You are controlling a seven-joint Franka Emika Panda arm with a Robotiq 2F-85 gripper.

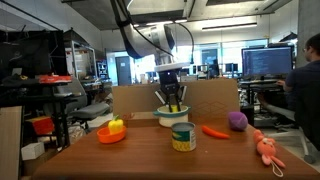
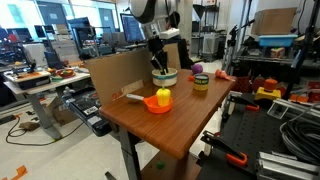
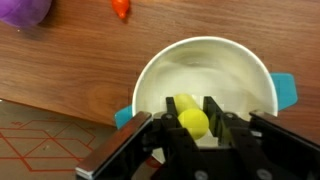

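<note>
A white pot (image 3: 240, 72) with blue handles (image 3: 284, 91) stands on the wooden table, its mouth facing up. My gripper is over the pot's opening, shut on a yellow object (image 3: 194, 123) with a rounded end. In exterior view 1 the gripper (image 1: 172, 104) points down at the pot (image 1: 166, 118), the yellow object low between its fingers. The fingers hide part of that object, and whether it touches the pot's bottom cannot be told.
An orange bowl (image 1: 111, 136) holding a yellow item (image 1: 116, 126) sits left of the pot. A can (image 1: 184, 137) stands in front. To the right lie an orange carrot (image 1: 215, 132), a purple ball (image 1: 238, 121) and a pinkish-orange plush toy (image 1: 267, 150). Cardboard (image 1: 212, 97) stands behind.
</note>
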